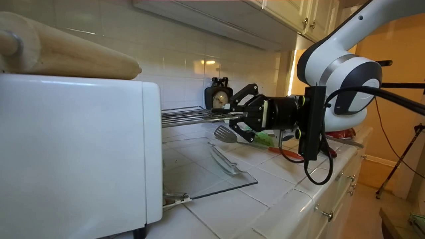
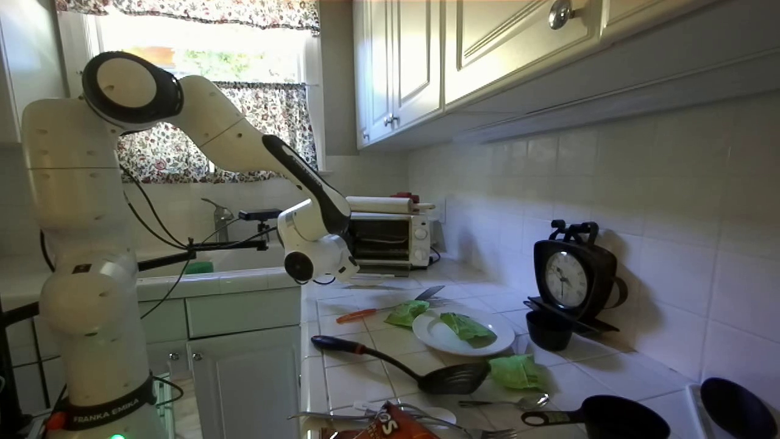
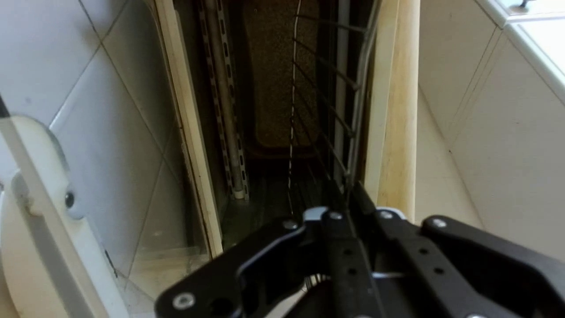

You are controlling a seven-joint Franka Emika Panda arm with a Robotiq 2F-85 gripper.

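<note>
A wire rack [image 1: 185,117] sticks out of the white toaster oven [image 1: 79,151] in the first exterior view, roughly level. My gripper [image 1: 233,114] is shut on the rack's outer edge. From the wrist, the rack [image 3: 353,114] runs into the dark oven interior [image 3: 280,79], and the gripper closes around its near end. The oven's glass door [image 1: 199,167] hangs open, lying low over the counter beneath the rack. In the second exterior view, the arm hides my gripper and the rack.
A wooden rolling pin [image 1: 79,51] rests on top of the oven. Behind the gripper, a black scale [image 1: 218,95] stands by the wall. A spatula [image 2: 453,377], a white plate [image 2: 431,333] and a black pan [image 2: 621,418] occupy the counter farther from the oven.
</note>
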